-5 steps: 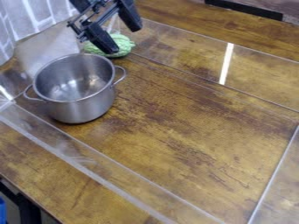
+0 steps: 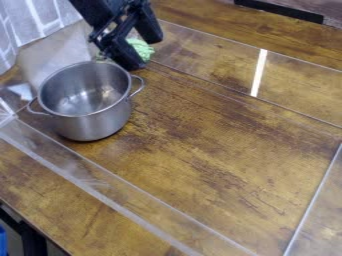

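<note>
The black robot gripper [image 2: 123, 45] hangs at the top left, above and behind the steel pot, in front of a pale green object [image 2: 144, 50] that it mostly covers. Whether its fingers are open or shut, or hold anything, is unclear. The steel pot [image 2: 86, 120] with two side handles stands on the wooden table [image 2: 227, 150] and looks empty.
A pale, translucent panel or board [image 2: 47, 55] and some small white items are behind the pot at left. Clear strips edge the work area. The middle and right of the table are free.
The gripper has moved down and a little forward, now covering more of the green object. The pot has not moved.
</note>
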